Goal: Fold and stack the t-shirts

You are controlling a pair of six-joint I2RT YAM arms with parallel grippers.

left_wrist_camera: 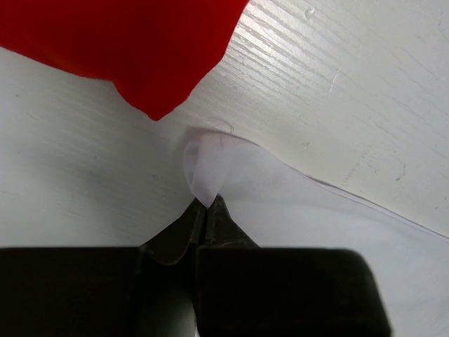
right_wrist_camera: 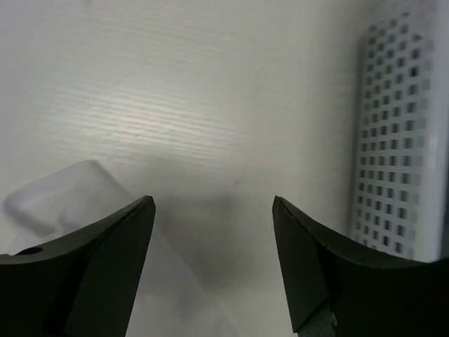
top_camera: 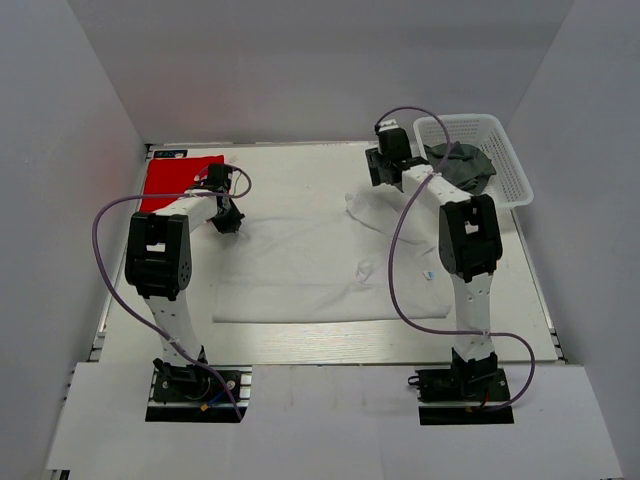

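Note:
A white t-shirt (top_camera: 300, 260) lies spread across the middle of the table, its right part folded and wrinkled. My left gripper is shut on a bunched corner of it at the upper left. My right gripper is open above the shirt's upper right, beside the basket, with a raised fold of white fabric (right_wrist_camera: 77, 203) below and left of it. A red cloth (left_wrist_camera: 140, 42) lies just beyond the left gripper.
A white perforated basket (top_camera: 505, 170) with a dark grey-green cloth (top_camera: 465, 170) stands at the back right. The table (top_camera: 290, 175) is clear along the back middle and at the front.

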